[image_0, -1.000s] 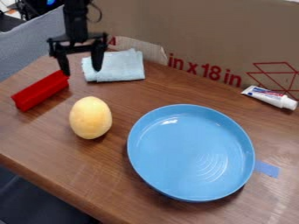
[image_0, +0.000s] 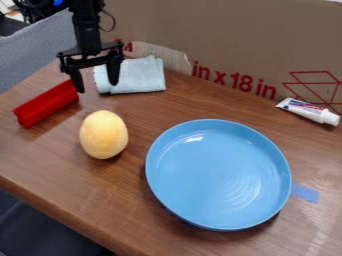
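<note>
My black gripper (image_0: 95, 81) is open, hanging low at the upper left, its fingertips just above the far end of a red block (image_0: 43, 105) and the left part of a folded light-blue cloth (image_0: 138, 76). Nothing shows held between the fingers. A pale yellow oval object (image_0: 104, 135) stands nearer the front, and a blue plate (image_0: 218, 175) lies to its right.
A toothpaste tube (image_0: 307, 110) lies at the right by a cardboard backdrop (image_0: 241, 40). The wooden table (image_0: 134, 210) has free room at front left and between the cloth and plate. Its left edge drops away near the bottom left.
Since about a second ago my gripper has come down slightly toward the red block and cloth. About a second ago it was also low, near its present place. The objects have not visibly moved.
</note>
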